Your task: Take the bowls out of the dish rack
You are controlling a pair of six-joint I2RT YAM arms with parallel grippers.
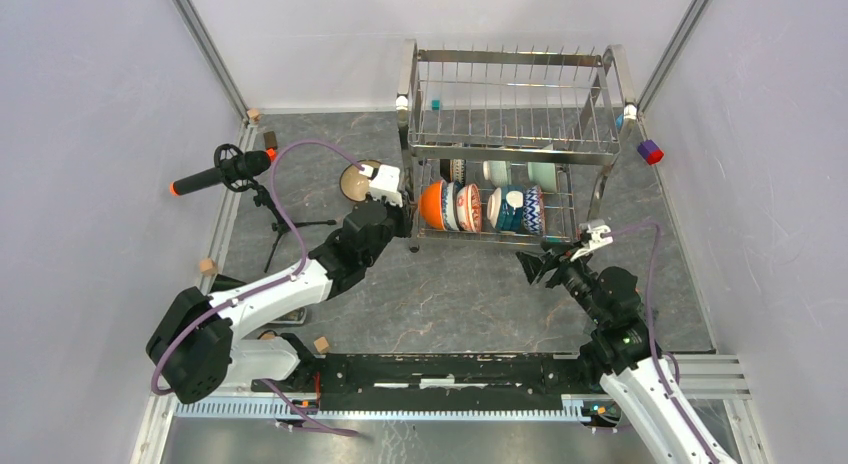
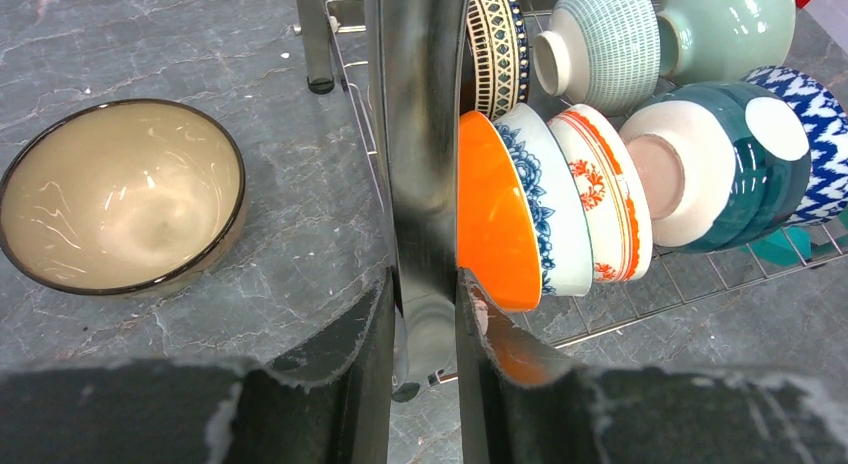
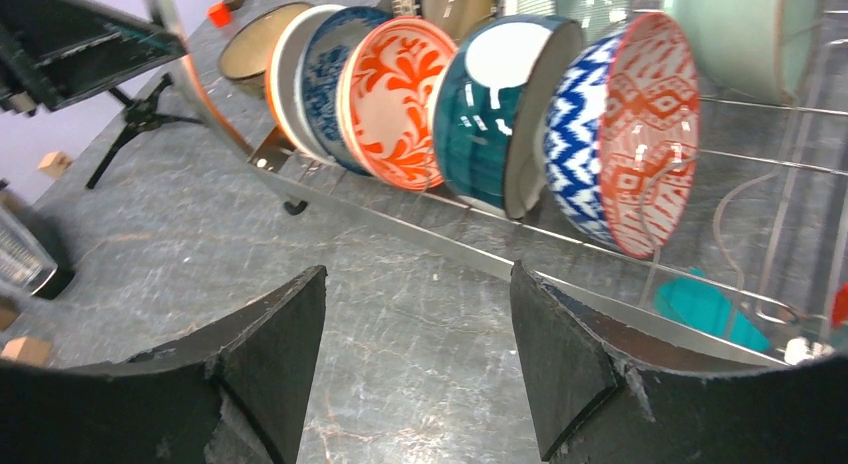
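Several bowls stand on edge in the dish rack's lower tier: an orange bowl (image 2: 495,214), a blue-floral bowl (image 2: 557,234), a red-patterned bowl (image 3: 400,94), a teal bowl (image 3: 470,124), a zigzag bowl (image 3: 590,134), others behind. My left gripper is shut on the rack's steel post (image 2: 415,134) at its left front, beside the orange bowl. My right gripper is open and empty, just off the rack's front right. A beige bowl (image 2: 120,194) sits on the counter left of the rack.
The upper tier (image 1: 515,134) is empty. A tripod (image 1: 275,214) with a black cylinder stands at far left. The grey counter (image 1: 470,304) is clear in front of the rack. Small blocks lie near the side walls.
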